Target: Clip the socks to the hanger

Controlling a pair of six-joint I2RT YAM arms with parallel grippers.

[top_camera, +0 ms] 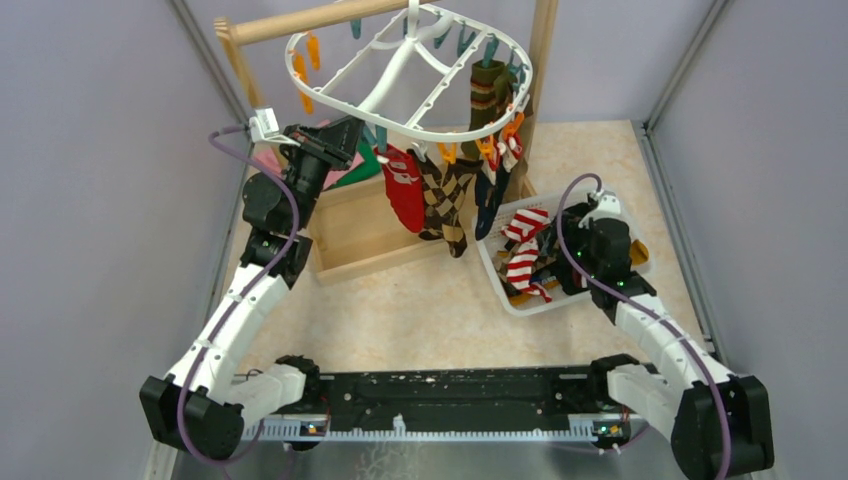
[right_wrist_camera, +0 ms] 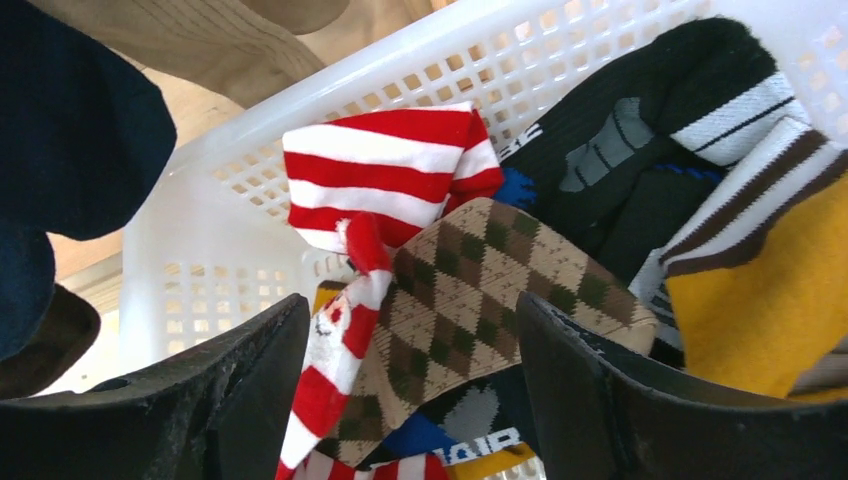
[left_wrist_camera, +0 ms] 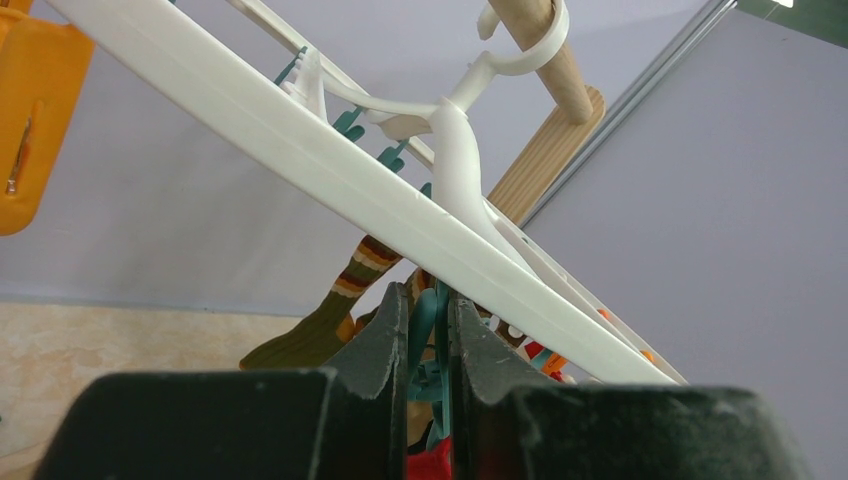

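A white clip hanger point(top_camera: 409, 128) hangs from the wooden bar with several socks clipped on, including a red sock point(top_camera: 405, 190) and a checkered sock point(top_camera: 443, 200). My left gripper is shut on a teal clip point(left_wrist_camera: 440, 380) at the hanger's rim, above the red sock. My right gripper is open over the white basket point(top_camera: 495, 290), nothing held between its fingers. In the basket are red-striped socks point(right_wrist_camera: 380, 170), a brown checkered sock point(right_wrist_camera: 480, 290), dark socks point(right_wrist_camera: 640, 130) and a yellow sock point(right_wrist_camera: 750, 290).
A wooden tray point(top_camera: 360, 260) stands under the hanging socks, and a wooden post point(top_camera: 540, 70) rises behind the hanger. The front middle of the table point(top_camera: 420, 320) is clear.
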